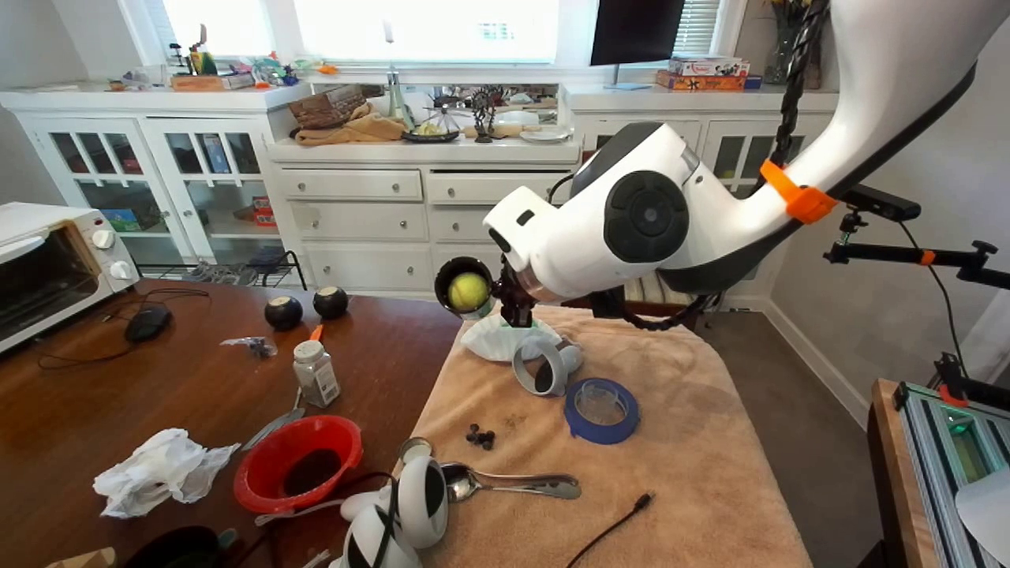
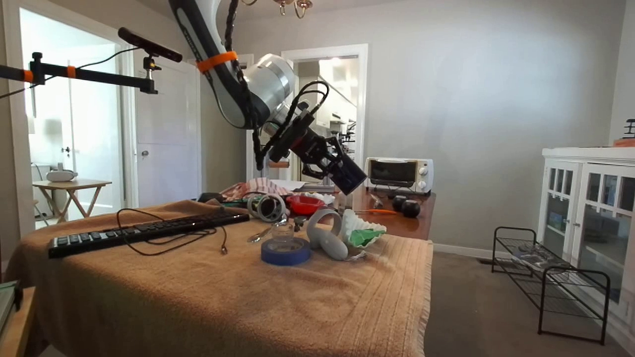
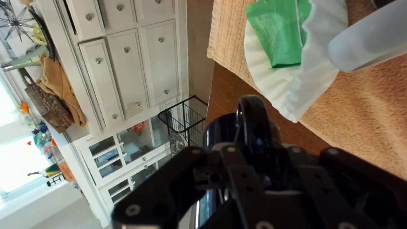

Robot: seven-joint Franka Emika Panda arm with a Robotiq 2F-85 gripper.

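A dark cup (image 1: 485, 309) hangs in the air, tipped over to one side, with a yellow-green ball (image 1: 468, 292) showing inside its mouth. My gripper (image 2: 329, 161) holds the cup (image 2: 348, 175) by its handle, and the cup's base slants downward in exterior view 2. In the wrist view the cup's own dark handle stands in front of it, and the ball is out of sight there. Below lies a white fluted dish (image 3: 263, 70) with a green packet (image 3: 280, 36) in it, on the towel's edge.
A grey-white ring-shaped controller (image 1: 526, 372) and a blue tape roll (image 1: 606, 431) lie near the dish on the towel. The wooden table holds two black round pots (image 1: 283, 312), a shaker bottle (image 1: 315, 372) and a red bowl (image 1: 346, 445). Bare wood lies between the pots and the towel.
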